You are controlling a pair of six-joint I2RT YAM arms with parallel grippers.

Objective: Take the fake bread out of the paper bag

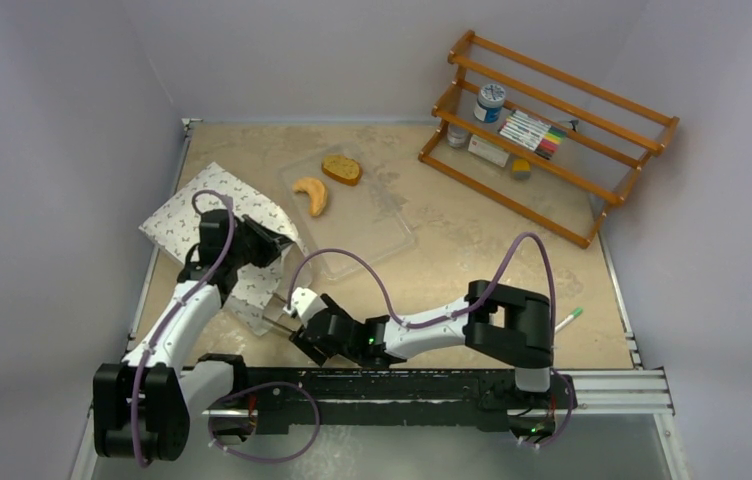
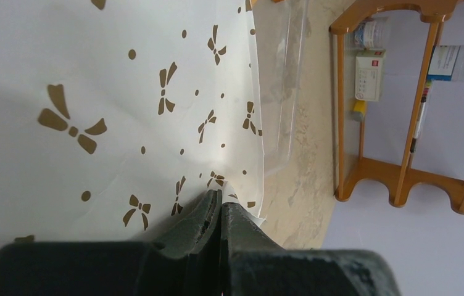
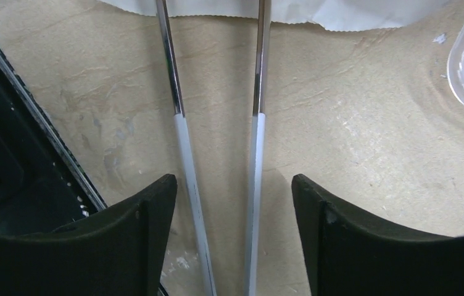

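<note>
The white paper bag [image 1: 184, 222], printed with brown bows, lies on the left of the table with its mouth facing right. My left gripper [image 1: 288, 241] is shut on the bag's upper edge; in the left wrist view a fold of paper [image 2: 229, 192] shows at its fingertips. Metal tongs with grey handles [image 3: 255, 179] stick out of the bag's mouth. My right gripper stands open over them, one finger on each side of the handles, with gaps. A bread slice [image 1: 342, 169] and a curved croissant [image 1: 311, 196] rest on a clear tray [image 1: 377, 238]. The bag's inside is hidden.
A wooden rack [image 1: 552, 130] holding jars, boxes and markers stands at the back right. A green-tipped pen [image 1: 569, 319] lies near the right arm's base. The table's front edge [image 3: 38, 117] is close to the right gripper. The right middle of the table is clear.
</note>
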